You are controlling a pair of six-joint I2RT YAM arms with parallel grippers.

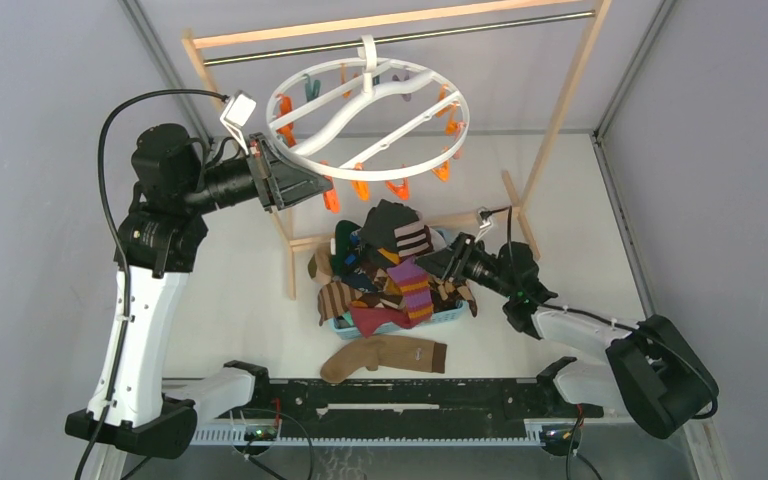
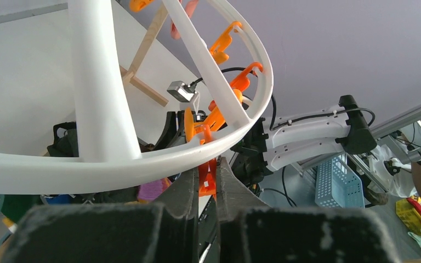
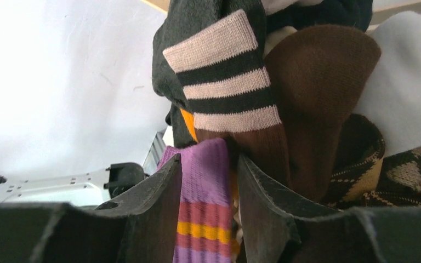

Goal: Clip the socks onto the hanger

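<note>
The white round hanger (image 1: pixel 380 173) hangs from the rail with several clips along its rim. At the rim's near left side my left gripper (image 1: pixel 326 184) is shut on an orange-red clip (image 2: pixel 207 178), gripping it between the fingertips. The purple, yellow-striped sock (image 1: pixel 413 290) lies on the sock pile. My right gripper (image 1: pixel 428 264) is low over the pile beside it. In the right wrist view the fingers (image 3: pixel 160 186) stand apart, and the top of the purple sock (image 3: pixel 203 170) shows in the gap. Whether they touch the sock is unclear.
A light blue basket (image 1: pixel 447 315) holds the heap of socks. One brown sock (image 1: pixel 390 354) lies flat in front of it. The wooden stand's feet (image 1: pixel 525 215) flank the basket. White floor to the right of the basket is clear.
</note>
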